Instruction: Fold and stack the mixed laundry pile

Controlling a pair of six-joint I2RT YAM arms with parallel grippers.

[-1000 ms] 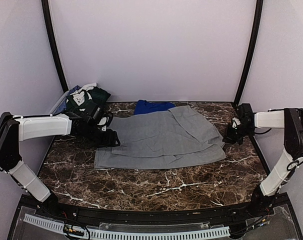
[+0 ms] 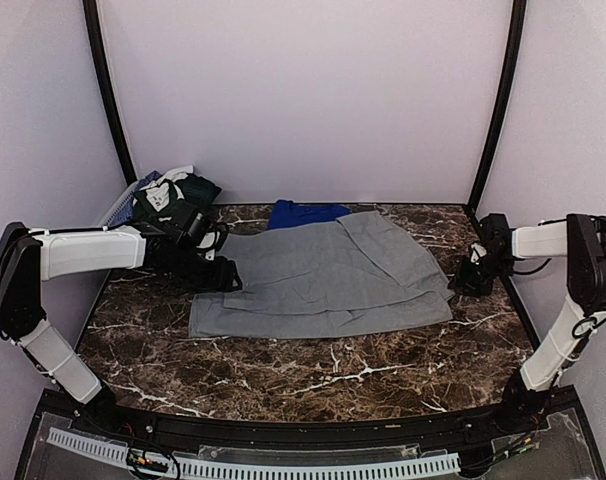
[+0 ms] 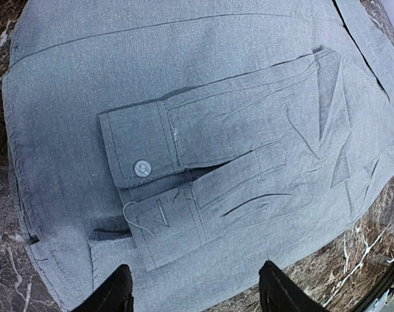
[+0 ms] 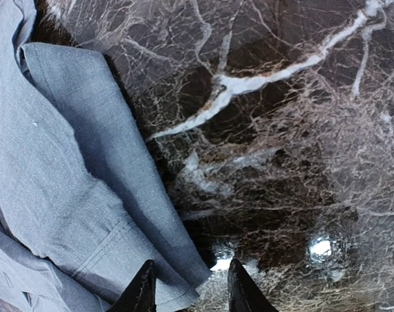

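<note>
A grey-blue shirt (image 2: 333, 270) lies spread across the middle of the marble table, partly folded, with a buttoned cuff (image 3: 138, 143) and folded sleeve in the left wrist view. My left gripper (image 2: 223, 275) hovers over the shirt's left part, fingers apart with nothing between them. My right gripper (image 2: 468, 275) stands open beside the shirt's right end, where the folded fabric edge (image 4: 151, 195) lies just by its fingers.
A blue folded garment (image 2: 303, 213) lies behind the shirt. A pile of dark green and white laundry (image 2: 173, 190) sits at the back left. The front of the marble table (image 2: 313, 385) and its right strip are clear.
My right gripper has moved slightly toward the front since about a second ago. The left arm and the shirt look almost unchanged.
</note>
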